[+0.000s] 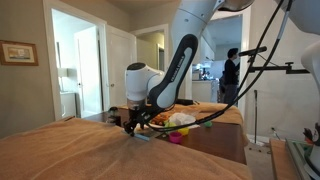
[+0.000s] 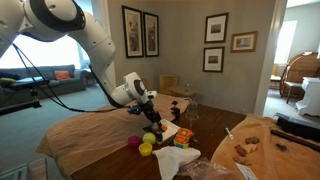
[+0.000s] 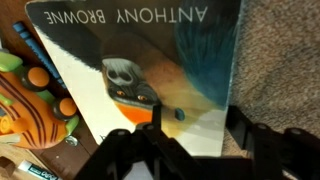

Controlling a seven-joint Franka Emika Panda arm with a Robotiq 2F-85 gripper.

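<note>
A book with "ANTHONY BROWNE" on its cover and a painted face fills the middle of the wrist view. Its right edge borders a brown cloth. My gripper is over that edge, one fingertip above the cover and the other by the cloth side. The fingertips stand apart, so the gripper is open; whether either touches the book cannot be seen. From exterior view 1, the gripper is low at the cloth's border, beside a small pale blue patch.
An orange and green toy, a blue pen and a white marker lie left of the book. Yellow and pink cups stand close to the arm. The brown cloth has broad clear space.
</note>
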